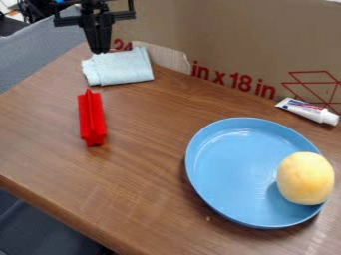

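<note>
My black gripper is at the top left, shut, with nothing visible between its fingers, just above a folded pale blue cloth. A red elongated object lies on the wooden table in front of it.
A blue plate on the right holds a pale yellow round object. A toothpaste tube lies behind it. A cardboard box stands along the back. The middle of the table is clear.
</note>
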